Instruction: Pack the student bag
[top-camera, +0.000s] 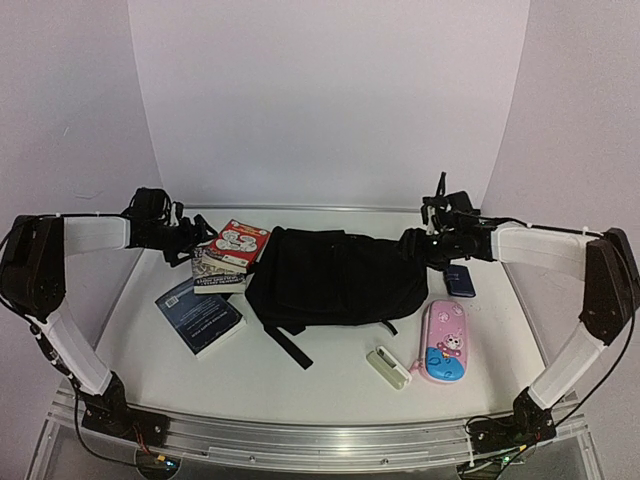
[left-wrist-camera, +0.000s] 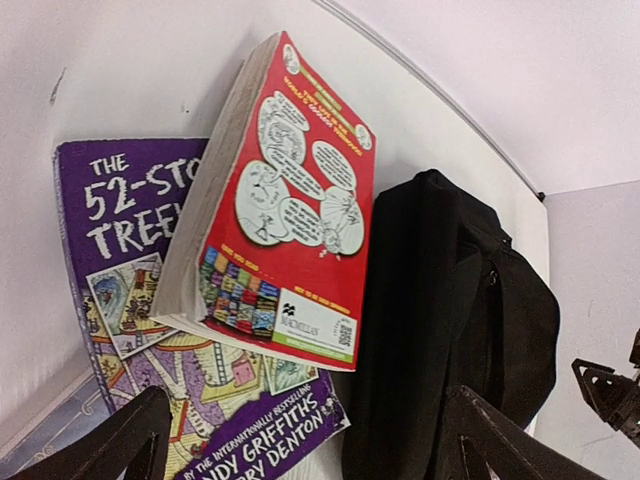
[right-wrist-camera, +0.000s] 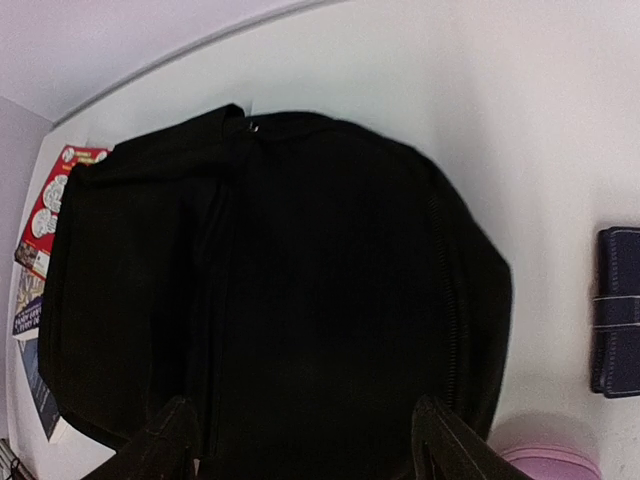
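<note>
The black bag (top-camera: 345, 280) lies flat in the middle of the table, its flap down and no grey lining showing. To its left, a red book (left-wrist-camera: 290, 200) rests on a purple book (left-wrist-camera: 220, 390), with a dark blue book (top-camera: 195, 312) nearer the front. My left gripper (top-camera: 196, 233) is open and empty above the left edge of the books. Over the bag's right end, my right gripper (top-camera: 412, 247) stands open, with nothing between its fingers. A pink pencil case (top-camera: 443, 325), a pale green case (top-camera: 388, 367) and a dark blue wallet-like item (top-camera: 459, 281) lie at the right.
A black strap (top-camera: 287, 346) trails from the bag toward the front. Bare table (top-camera: 310, 385) stretches along the front, and there is free room at the right edge. Walls close off the back and both sides.
</note>
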